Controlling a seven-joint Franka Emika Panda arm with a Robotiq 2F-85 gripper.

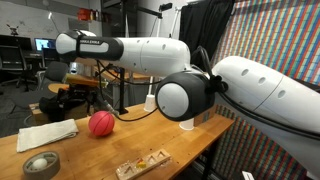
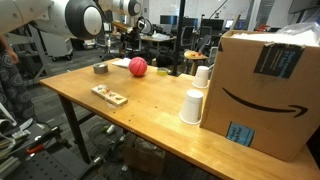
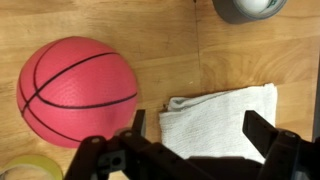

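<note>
A red ball with black basketball lines rests on the wooden table, at the left of the wrist view. To its right lies a folded white cloth. My gripper is open above the cloth, its two dark fingers spread wide with nothing held between them. In exterior view 1 the dark gripper hangs at the table's far side, behind the ball and near the cloth. Its height over the cloth is hard to judge.
A tape roll lies at the near left, and a wooden block with holes near the front edge. White cups and a large cardboard box stand at the other end. Bare tabletop separates them from the block.
</note>
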